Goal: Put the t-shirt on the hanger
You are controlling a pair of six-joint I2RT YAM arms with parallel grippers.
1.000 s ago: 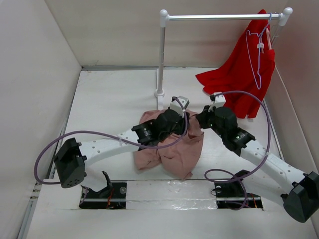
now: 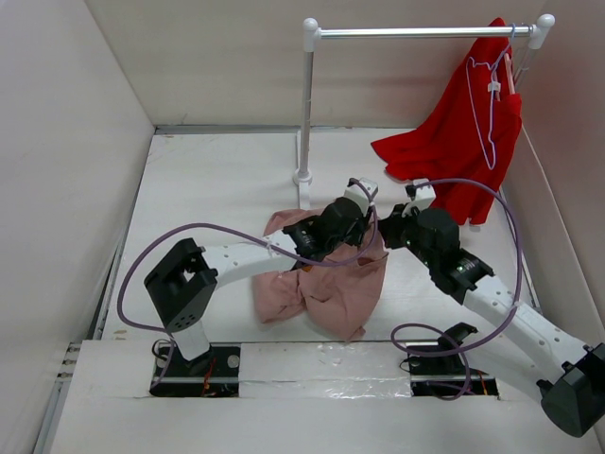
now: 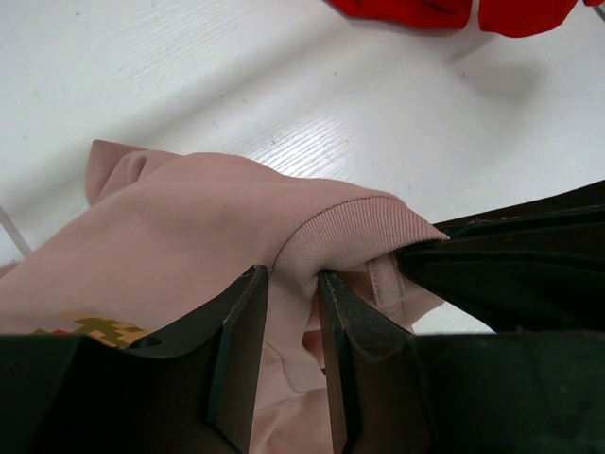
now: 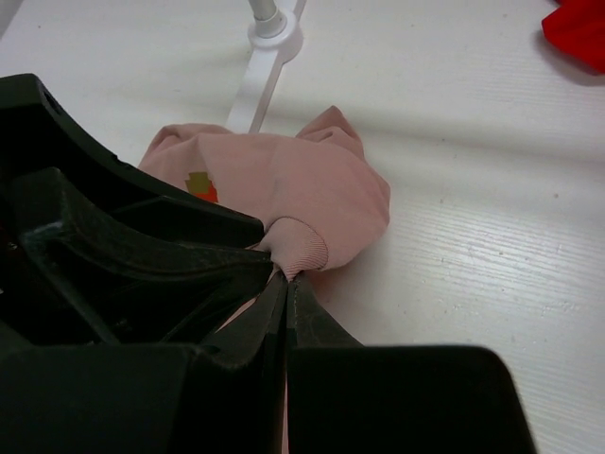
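The pink t-shirt lies crumpled on the white floor below the rack. My left gripper is part open at its ribbed collar band, with pink cloth between and just beyond its fingertips. My right gripper is shut at that collar from the right, the band at its tips. The two grippers are very close, and the left one's dark fingers cross the right wrist view. A purple hanger hangs on the rail at the right.
A red garment hangs at the back right, its hem on the floor. The rack's left post and foot stand behind the pink shirt. Floor at the left is clear; walls enclose both sides and the back.
My left gripper has moved right and slightly up toward the right one, its arm swinging with it. My right arm has shifted slightly right. The shirt looks almost unchanged.
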